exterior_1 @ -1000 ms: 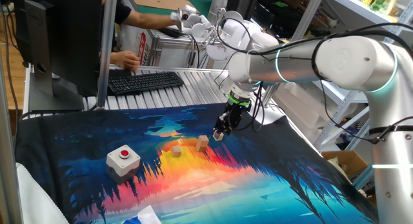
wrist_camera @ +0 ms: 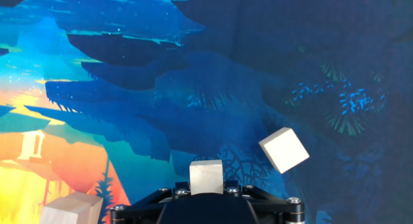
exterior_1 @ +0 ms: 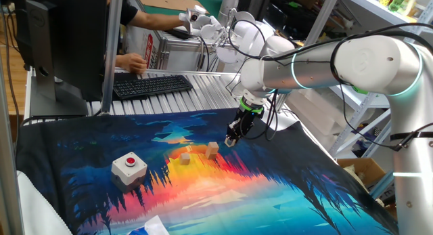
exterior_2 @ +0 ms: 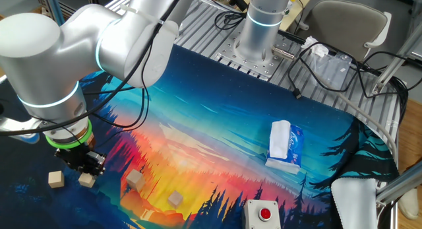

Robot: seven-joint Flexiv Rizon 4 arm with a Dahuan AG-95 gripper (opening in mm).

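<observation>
My gripper point(exterior_2: 88, 171) points down at the dark part of the printed cloth, shut on a small pale wooden block point(wrist_camera: 206, 179). In the wrist view this block sits between the dark fingertips, its sides against them; whether it touches the cloth is hard to tell. A second block point(wrist_camera: 284, 150) lies apart, turned at an angle, just beyond the gripper. On the orange part of the print stand a taller block point(exterior_1: 212, 150) and a smaller block point(exterior_1: 185, 158), with a gap between them. The second block is hidden behind the gripper in exterior view 1.
A grey box with a red button point(exterior_1: 129, 171) stands on the cloth, and a blue-and-white tissue pack point(exterior_2: 285, 146) lies farther off. A keyboard point(exterior_1: 152, 87) and monitor point(exterior_1: 64, 55) are along the table's edge, near a person's hand. Much of the cloth's middle is bare.
Over the last second the gripper and the block at its tips have shifted very slightly in exterior view 1. The other blocks and the button box stay where they were.
</observation>
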